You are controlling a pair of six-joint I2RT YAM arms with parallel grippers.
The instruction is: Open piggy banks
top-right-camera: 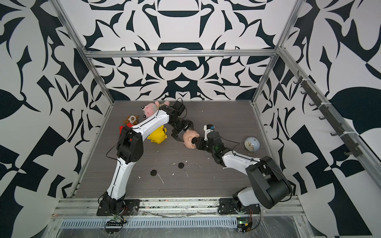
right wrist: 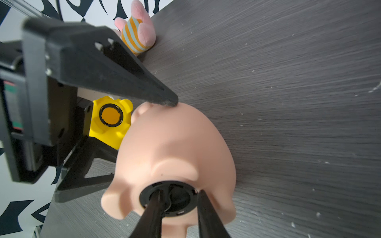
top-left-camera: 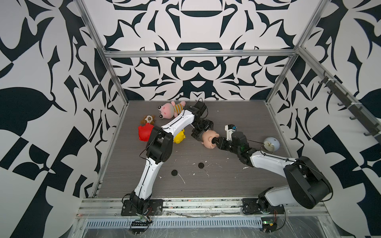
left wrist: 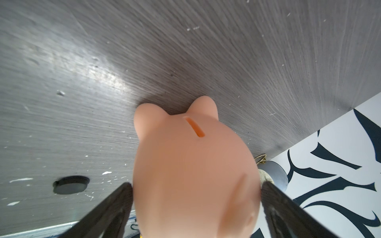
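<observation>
A peach pig bank (top-left-camera: 209, 138) lies mid-table with my left gripper around its body, fingers spread against its sides. The left wrist view shows its coin slot (left wrist: 194, 127) and ears. In the right wrist view, its underside carries a black plug (right wrist: 176, 198), and my right gripper has its fingertips at that plug, part apart; whether they grip it is unclear.
A yellow bank (right wrist: 97, 127), red object (top-left-camera: 146, 131), pink striped pig toy (top-left-camera: 168, 110) and brown object (top-left-camera: 147, 119) sit left and back. A pale round object (top-left-camera: 271, 144) is at right. Two black discs (top-left-camera: 201, 165) lie in front.
</observation>
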